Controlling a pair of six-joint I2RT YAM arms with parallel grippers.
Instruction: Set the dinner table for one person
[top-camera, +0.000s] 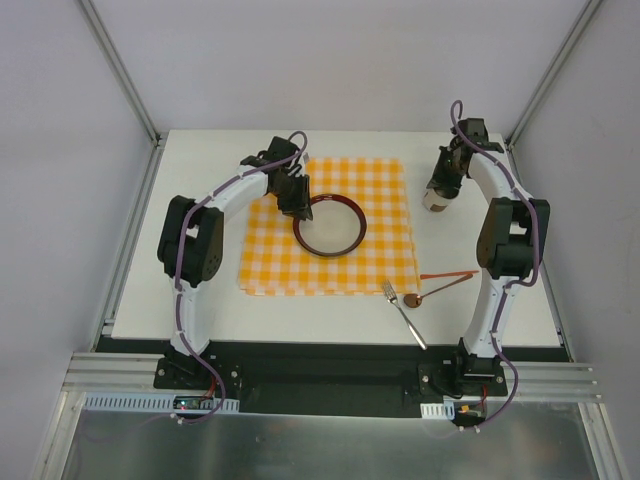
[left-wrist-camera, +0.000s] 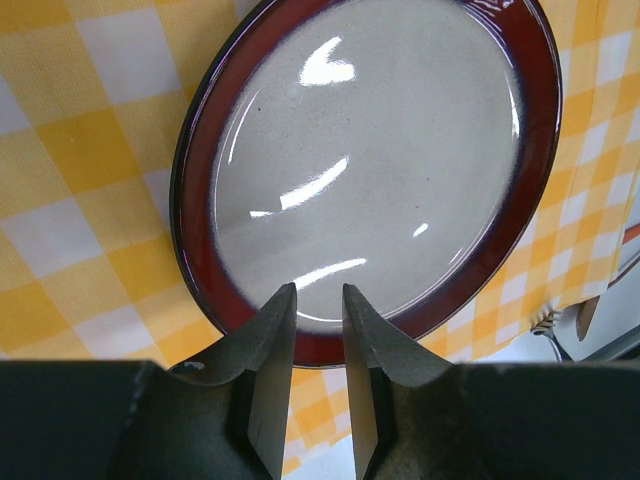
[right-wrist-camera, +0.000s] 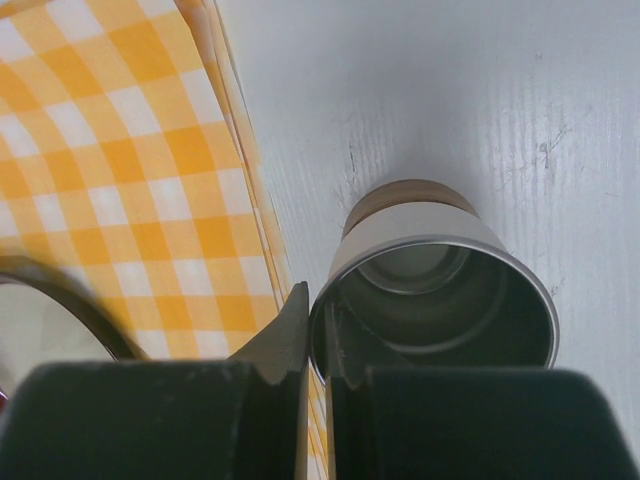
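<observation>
The cup (right-wrist-camera: 425, 222) stands on the white table to the right of the cloth, tilted slightly. Its rim is pinched at the left side by my right gripper, shut with one finger inside the cup and one outside. A white plate with a dark red rim (top-camera: 362, 228) lies on the yellow checked cloth (top-camera: 330, 277). Over the plate's edge my left gripper is open by a narrow gap, the rim showing between its fingers. A fork (top-camera: 404, 316) and a brown spoon (top-camera: 440, 290) lie at the cloth's lower right corner.
A thin red-orange utensil (top-camera: 449, 274) lies just above the spoon, to the cloth's right. Bare table (top-camera: 190, 310) stretches along the left and front. Raised side walls flank the workspace.
</observation>
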